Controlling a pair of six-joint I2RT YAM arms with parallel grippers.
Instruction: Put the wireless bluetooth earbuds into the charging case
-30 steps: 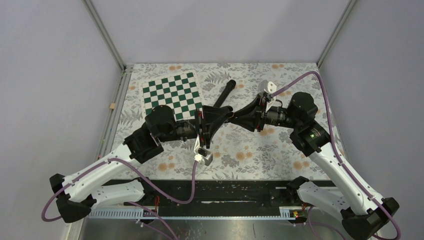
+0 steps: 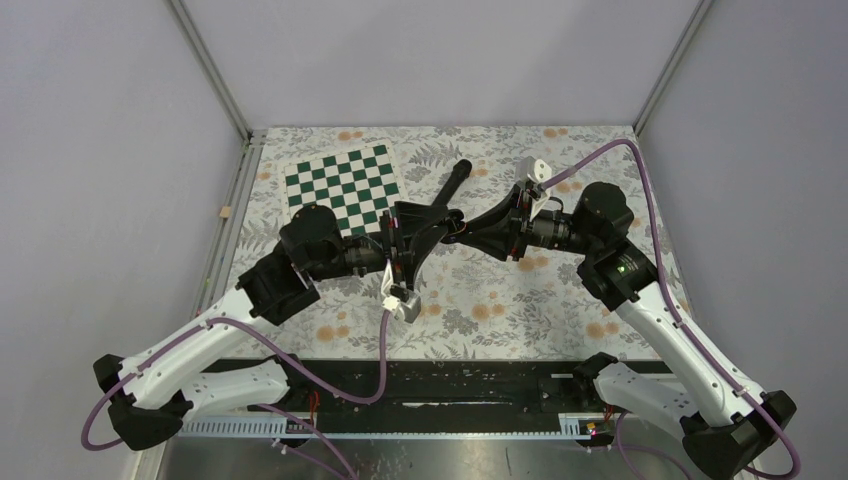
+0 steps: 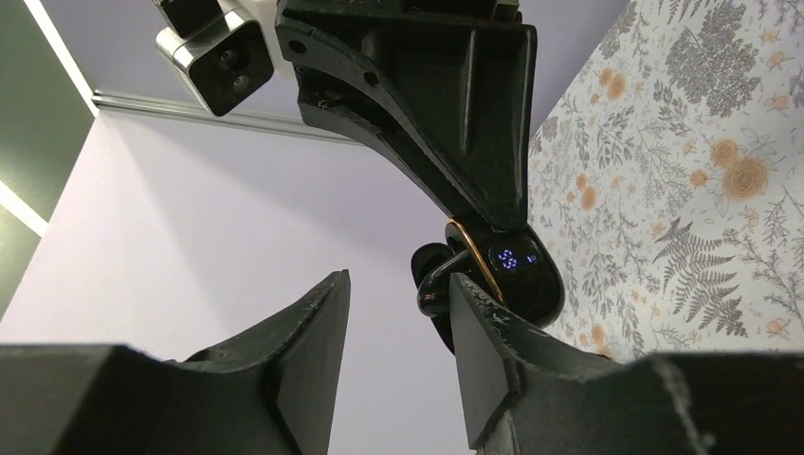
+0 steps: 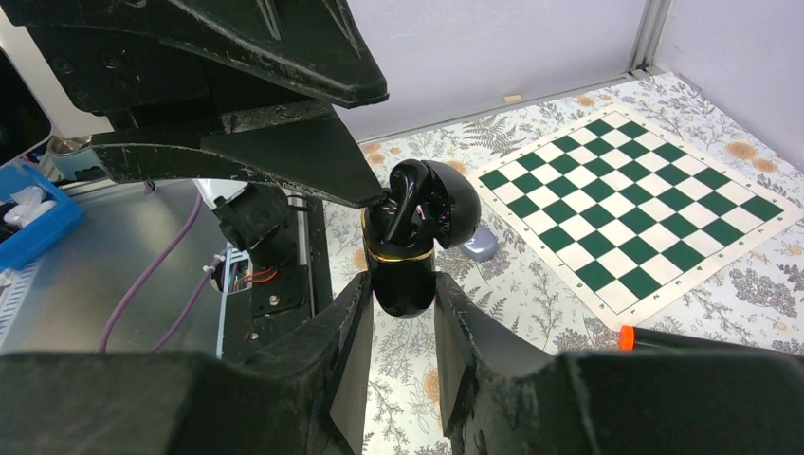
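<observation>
The black charging case (image 4: 403,284) is held upright in my right gripper, which is shut on it. Its lid is raised, and the left wrist view shows a lit display on the case (image 3: 517,270). A black earbud stem (image 3: 436,289) shows at the case's mouth; whether it is seated I cannot tell. My left gripper stands part open beside the case, its near finger (image 3: 488,360) close to that stem. I see nothing clearly gripped between its fingers.
A green checkerboard (image 2: 340,180) lies on the floral mat at back left, with a dark cylinder (image 2: 452,180) beside it. A grey oval object (image 4: 480,244) lies on the mat. The front right of the mat is clear.
My left arm has shifted slightly toward the upper left in the top view, uncovering a little more of the case. The right arm has barely moved.
</observation>
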